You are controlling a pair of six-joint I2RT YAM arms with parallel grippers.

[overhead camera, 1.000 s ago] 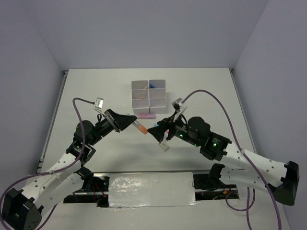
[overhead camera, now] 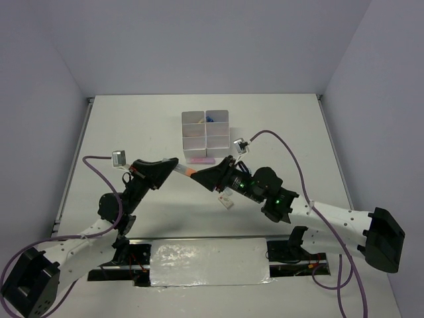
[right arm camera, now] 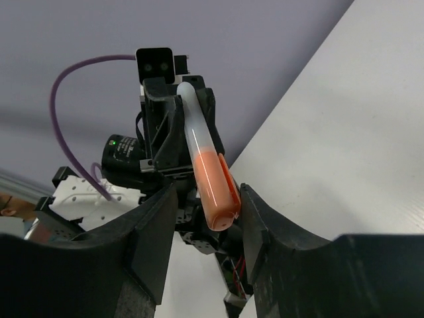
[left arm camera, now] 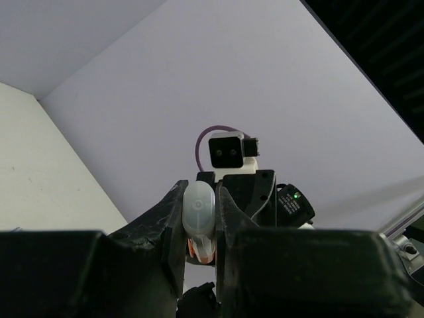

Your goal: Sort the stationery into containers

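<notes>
A marker point(overhead camera: 185, 170) with a translucent white barrel and orange end is held in the air between both arms. My left gripper is shut on it, pointing right. My right gripper is at the orange end point(right arm camera: 215, 195), its fingers on either side, apparently apart; whether they touch it is unclear. Behind them stands a divided white organizer point(overhead camera: 205, 130), with small yellow and blue items in its back compartments. A pink item point(overhead camera: 200, 160) lies along its front edge.
Small pale items point(overhead camera: 226, 202) lie on the table in front of the organizer, partly hidden by the right arm. The white tabletop point(overhead camera: 126, 122) is clear to the left and right of the organizer.
My left gripper has turned and risen slightly with the marker. My right gripper has moved in toward the marker's orange end, its arm shifting leftward.
</notes>
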